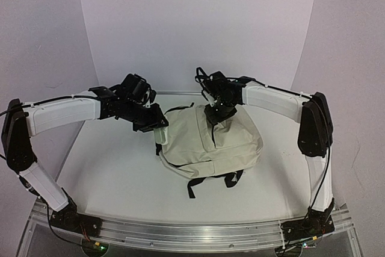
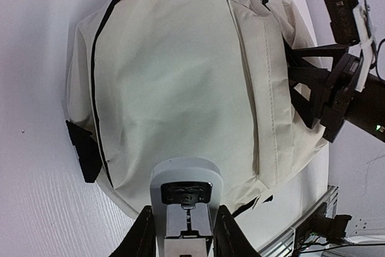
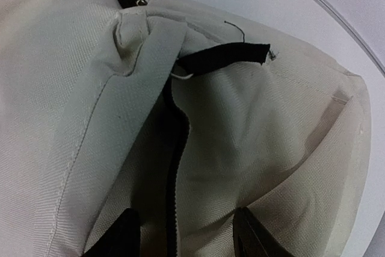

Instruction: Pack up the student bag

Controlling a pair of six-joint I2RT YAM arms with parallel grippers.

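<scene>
A cream student bag (image 1: pixel 183 133) with black zips and straps lies on the white table. At its left edge, my left gripper (image 1: pixel 159 126) is shut on a small pale grey item (image 2: pixel 185 167); the item's rounded end and a dark inset with a screw show in the left wrist view. My right gripper stands open over the slit of the bag's pocket, its fingers (image 3: pixel 123 236) on either side of the black zip edge (image 3: pixel 174 179). Cloth lies below the gap, and nothing is visibly held. What lies inside the bag is hidden.
Black straps (image 1: pixel 191 188) stick out at the bag's near side. A metal rail (image 1: pixel 192 233) runs along the table's front edge. Bare table (image 1: pixel 108 167) lies to the left of the bag, with less clear room on the right.
</scene>
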